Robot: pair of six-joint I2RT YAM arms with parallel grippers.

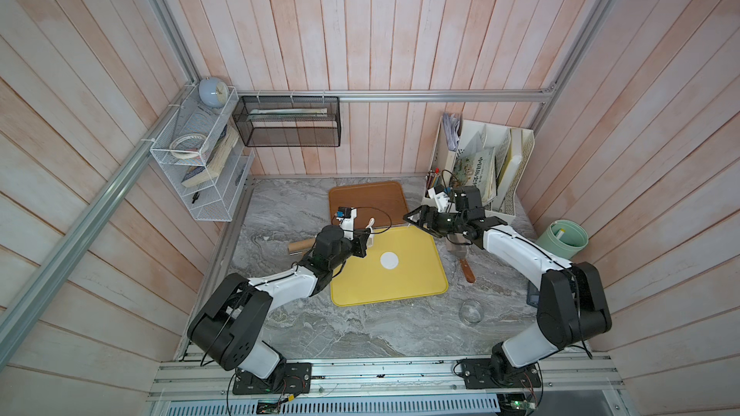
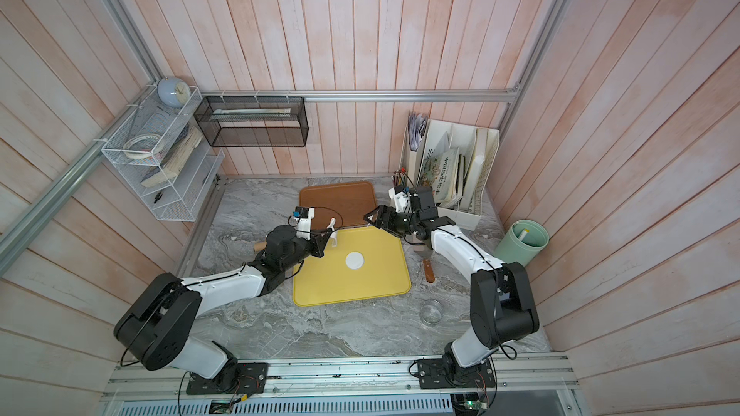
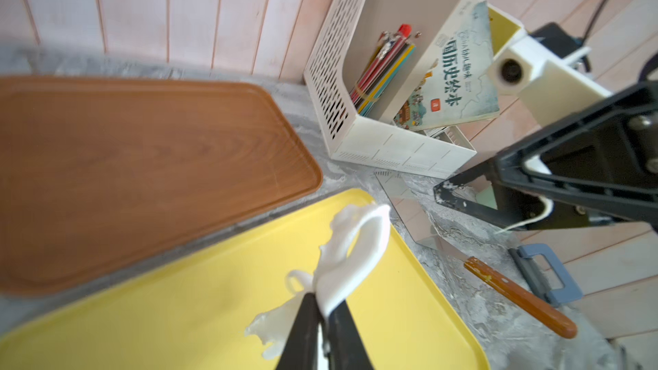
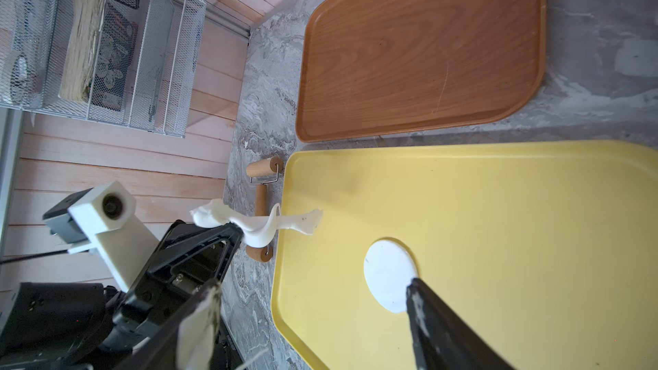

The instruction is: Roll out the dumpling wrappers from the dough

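Note:
A ragged twisted strip of white dough hangs at the tips of my left gripper, whose fingers look pinched together on it. That gripper is over the left back part of the yellow tray. A flat round white dough wrapper lies near the tray's middle. My right gripper is open and holds nothing between its fingers; white dough clings to one of its fingers. It stands above the tray's back right corner. A wooden rolling pin rests on the counter left of the tray.
Behind the yellow tray lies an empty brown tray. To the right are a wooden-handled scraper and a clear glass bowl. A white book holder stands at the back right. The front counter is clear.

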